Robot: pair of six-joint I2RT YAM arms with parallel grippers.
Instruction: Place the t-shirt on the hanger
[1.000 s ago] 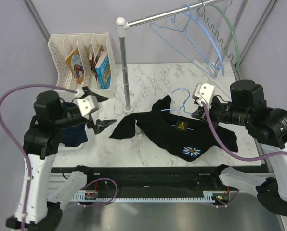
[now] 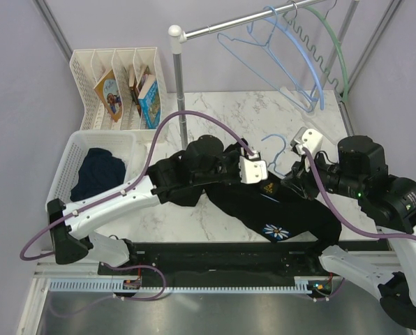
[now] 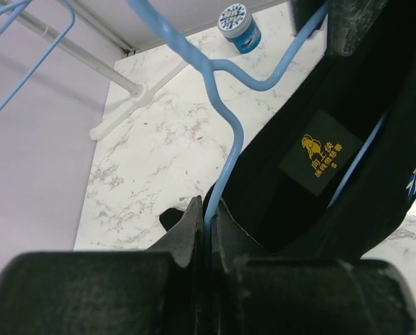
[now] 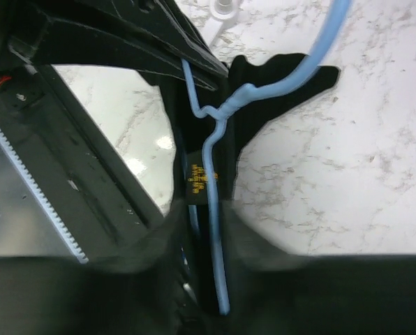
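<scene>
The black t-shirt [image 2: 264, 216] lies spread on the table, its label [image 3: 320, 152] and flower print showing. A blue hanger [image 2: 274, 145] reaches into its collar. My left gripper is shut on the blue hanger, as the left wrist view shows. My right gripper [image 2: 297, 181] is at the hanger's right side, over the shirt; in the right wrist view its fingers are blurred around the hanger, so their opening is unclear.
The rack [image 2: 222, 26] with several hangers stands behind. A white basket [image 2: 58, 181] with dark cloth and a book holder [image 2: 89, 66] are at left. A small jar [image 3: 241, 31] stands on the table. Bare marble lies around the shirt.
My left arm has swung right from beside the basket to the hanger at the collar. The right gripper and hanger have shifted slightly right and down; the shirt's shape has changed.
</scene>
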